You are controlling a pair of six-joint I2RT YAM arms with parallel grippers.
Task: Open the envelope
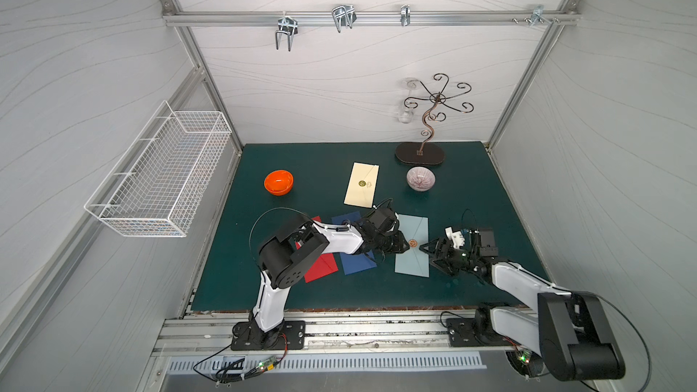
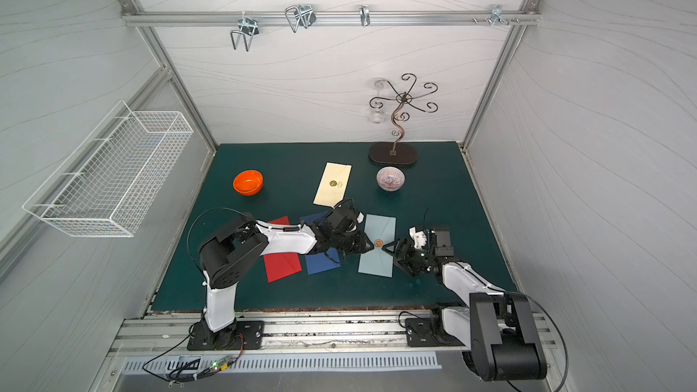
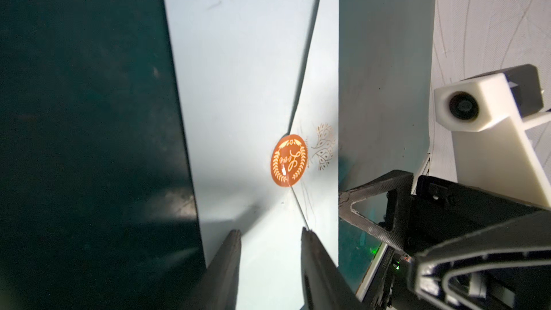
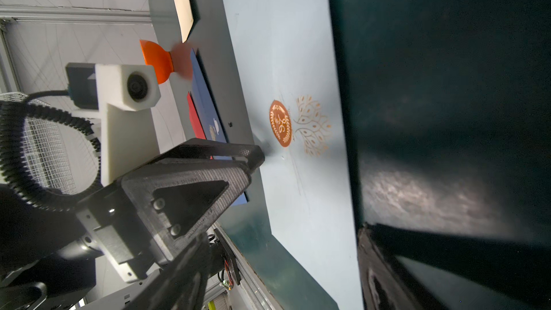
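A light blue envelope [image 1: 411, 265] lies flat on the dark green table, its flap closed by an orange round seal [image 3: 289, 160]. My left gripper is over the envelope from its left side, fingers part open, with nothing between its fingers. At the opposite long edge, my right gripper also stands part open, one finger [image 4: 373, 264] close by the envelope's edge; whether it touches cannot be told. In the right wrist view the seal [image 4: 280, 123] sits beside a printed gold tree pattern.
Under the left arm lie a blue envelope [image 1: 358, 264] and a red envelope [image 1: 321, 268]. Farther back are a cream envelope [image 1: 361, 187], an orange bowl [image 1: 278, 182], a patterned bowl [image 1: 420, 178] and a metal stand [image 1: 420, 153]. Bare table lies right of the patterned bowl.
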